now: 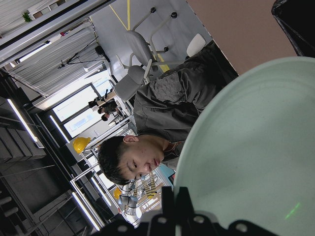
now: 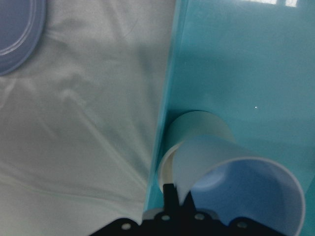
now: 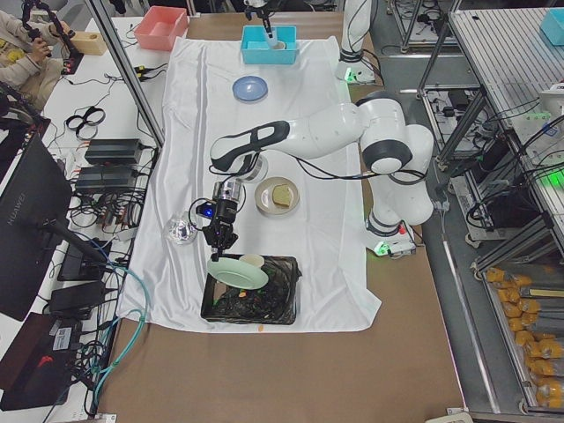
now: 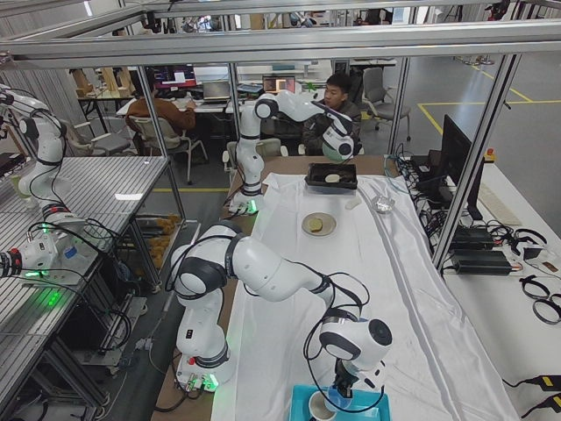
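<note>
My left gripper point(image 3: 218, 249) is shut on a pale green plate point(image 3: 238, 274), tilted above the black tray point(image 3: 280, 307); the plate point(image 1: 251, 142) fills much of the left wrist view. A white cup point(image 3: 251, 260) is partly behind the plate. At the far end, my right gripper is shut on the rim of a pale blue cup point(image 2: 241, 196), over a second, whitish cup point(image 2: 197, 123) in the turquoise bin point(image 2: 256, 69).
A beige plate point(image 3: 264, 198) with a yellowish piece of food lies mid-cloth. A blue plate point(image 3: 249, 88) lies near the bin. A crumpled silvery item point(image 3: 181, 229) sits at the left. A pink bin point(image 3: 160, 28) stands on the side table. The cloth's middle is largely clear.
</note>
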